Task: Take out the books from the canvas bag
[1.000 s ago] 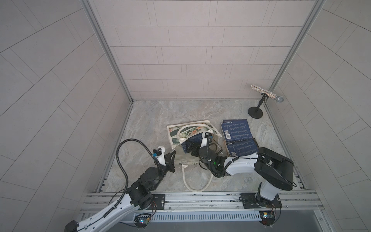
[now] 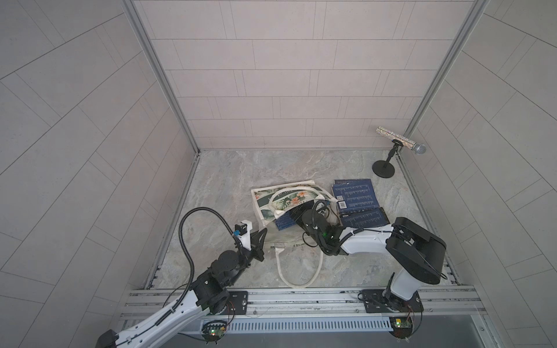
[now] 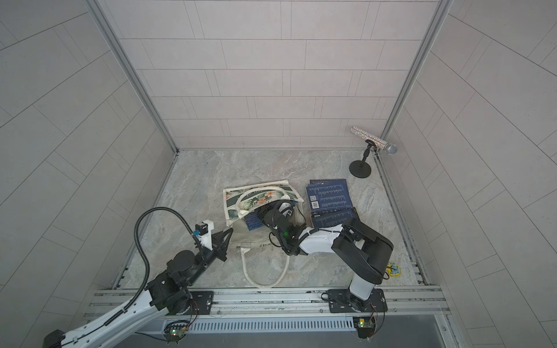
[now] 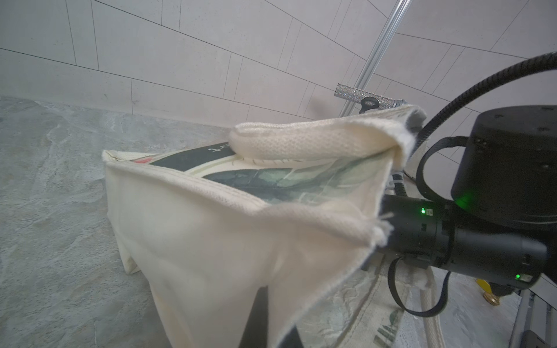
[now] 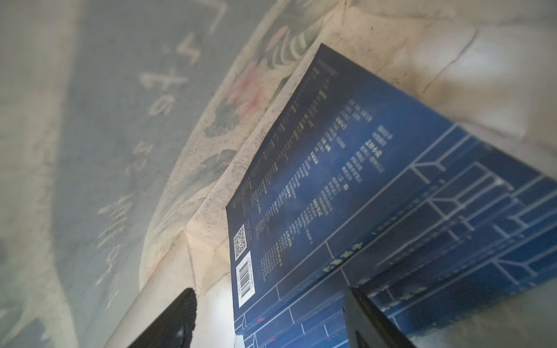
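The canvas bag (image 2: pixel 262 200) lies on the counter with its flap raised. In the right wrist view, several blue books (image 5: pixel 336 191) lie inside it. My right gripper reaches into the bag's mouth, fingers apart on either side of the books' near end. My left gripper (image 2: pixel 260 243) is at the bag's front-left corner in the top views; in the left wrist view its fingertips are against the cream fabric, shut, and whether cloth is between them is unclear.
More blue books (image 2: pixel 356 194) lie right of the bag. A microphone on a black stand (image 2: pixel 383 168) stands at the back right. Bare counter (image 2: pixel 220 168) is at the back left. A loose handle loop (image 2: pixel 298 285) lies in front.
My right arm has moved slightly up and deeper into the bag, hiding more of the books there. The left gripper has shifted slightly to the right.
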